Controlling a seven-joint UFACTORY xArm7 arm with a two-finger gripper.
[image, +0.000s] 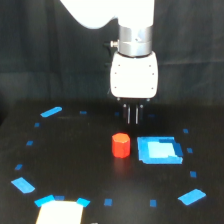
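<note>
My white arm holds the gripper (134, 112) high above the dark table (100, 185), between and behind a red block (121, 145) and a blue-edged square container (159, 150) with a pale inside. The red block stands on the table to the left of the container, clear of the gripper. The finger tips are dark and small; nothing shows held between them, and their spacing is hard to make out.
A pale object (60, 212) with blue at its edge sits at the front left. Strips and small squares of blue tape mark the table. The front middle is clear.
</note>
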